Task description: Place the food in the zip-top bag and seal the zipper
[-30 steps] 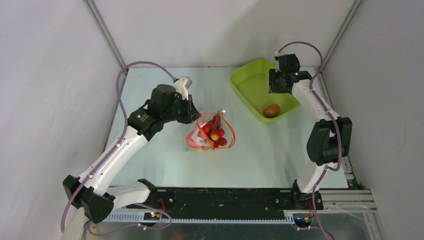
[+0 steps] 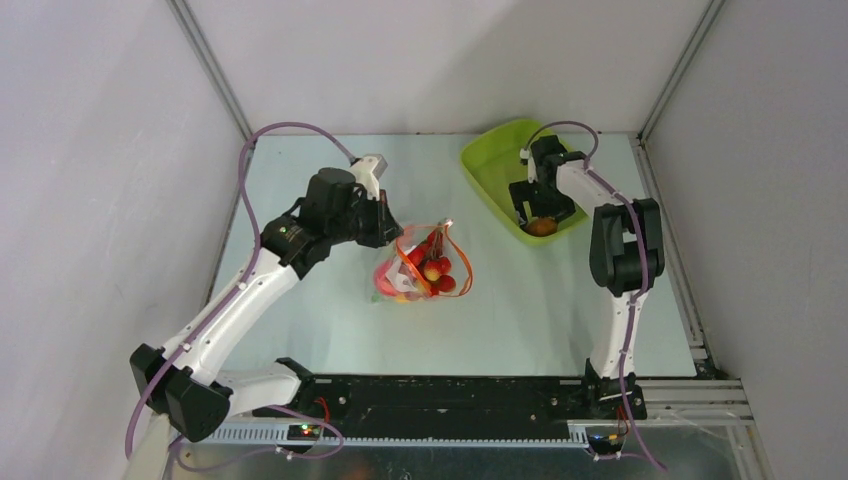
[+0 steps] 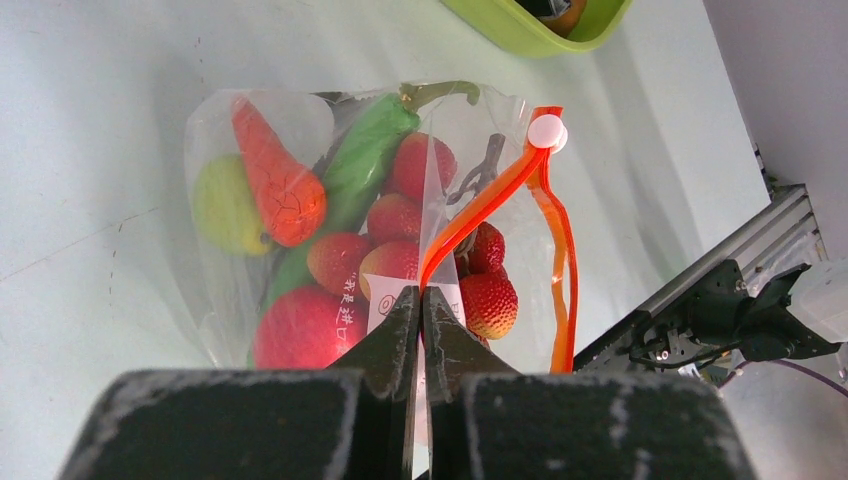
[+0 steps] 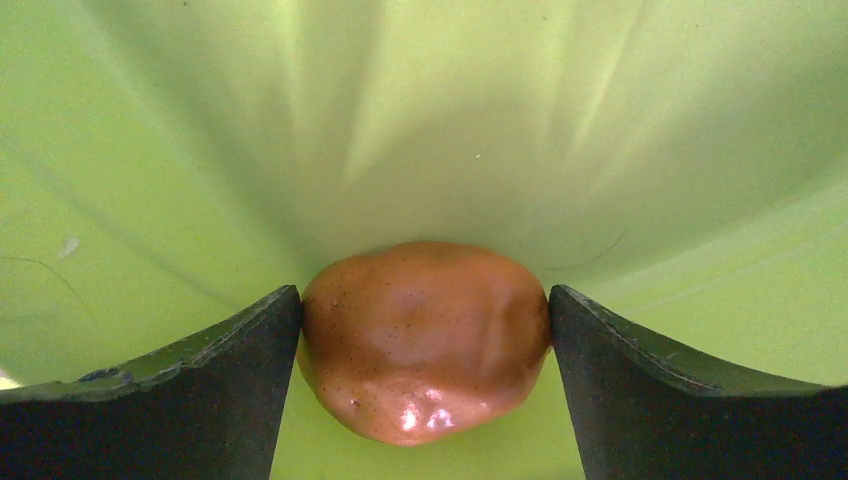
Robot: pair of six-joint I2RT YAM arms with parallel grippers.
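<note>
A clear zip bag with orange zipper lies mid-table, filled with strawberries, a carrot, a green pepper and other food. My left gripper is shut at the bag's zipper edge; whether the strip is between its tips is unclear. In the green bin, a brown potato lies with my right gripper open around it, fingertips at either side of it.
The bin stands at the back right of the table. The front middle and left back of the table are clear. Walls border the sides and back.
My right gripper has descended into the bin and moved toward the near end, down around the potato. The left arm and bag are nearly unchanged.
</note>
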